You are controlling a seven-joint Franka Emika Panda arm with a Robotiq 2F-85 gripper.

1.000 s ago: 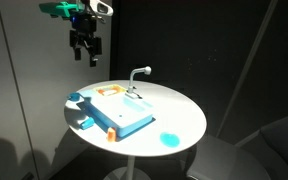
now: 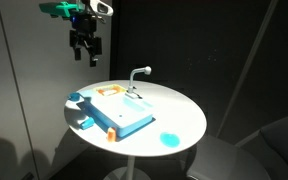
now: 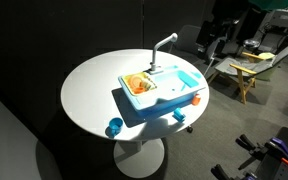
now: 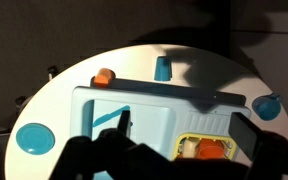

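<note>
Open and empty, my gripper (image 2: 85, 60) hangs high over the left side of the round white table. Below it in the wrist view lies a light-blue toy sink (image 4: 159, 115) with a blue stick-like piece (image 4: 110, 115) in its basin. A yellow rack (image 4: 182, 139) at one end of the sink holds an orange round item (image 4: 212, 148) and a paler one. Around the sink stand an orange cup (image 4: 104, 77), a blue cup (image 4: 163, 69) and a blue mug (image 4: 267, 107). A round blue plate (image 4: 35, 138) lies flat near the table's edge.
A white faucet (image 3: 165, 46) rises behind the sink. One side of the tabletop (image 3: 89, 85) is bare. A dark grey seat (image 2: 229, 158) stands near the table, and a folding chair (image 3: 246, 70) is farther off.
</note>
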